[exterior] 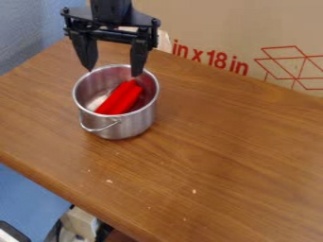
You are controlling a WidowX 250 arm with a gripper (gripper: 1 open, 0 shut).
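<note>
My black gripper (112, 57) hangs open above a silver metal pot (124, 123) at the upper left of the wooden table, its two fingers spread over the pot's far part with nothing between them. A long red object (120, 97) lies slanted inside the pot, beside something pale that I cannot make out. The pot's wire handle rests down along its front.
The wooden table (228, 170) is clear to the right and in front of the pot. A cardboard panel (271, 47) with red print stands at the back. Blue surfaces lie past the table's left edge.
</note>
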